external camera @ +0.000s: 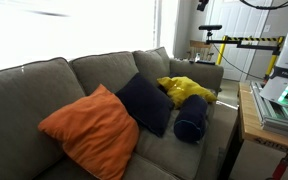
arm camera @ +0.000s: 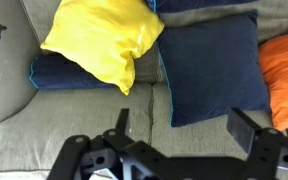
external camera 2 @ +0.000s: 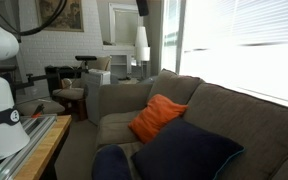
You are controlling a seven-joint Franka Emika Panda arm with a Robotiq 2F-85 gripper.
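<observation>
My gripper shows at the bottom of the wrist view, fingers spread wide and nothing between them. It hangs high above the couch. A yellow pillow or cloth (arm camera: pixel 102 38) lies crumpled at upper left there, over a dark blue piece (arm camera: pixel 66 72). Right of centre rests a square navy pillow (arm camera: pixel 212 72), and an orange pillow (arm camera: pixel 284 75) is cut by the right edge. In the first exterior view, the orange pillow (external camera: pixel 91 135) leans nearest the camera. Beyond it are the navy pillow (external camera: pixel 146 103), a rolled navy cushion (external camera: pixel 191 118) and the yellow one (external camera: pixel 187 88).
The grey couch (external camera: pixel 32 100) runs along a bright window. A wooden table (external camera: pixel 252 125) with the robot's base equipment stands in front of it. Bare seat shows between the cushions and the couch's front edge.
</observation>
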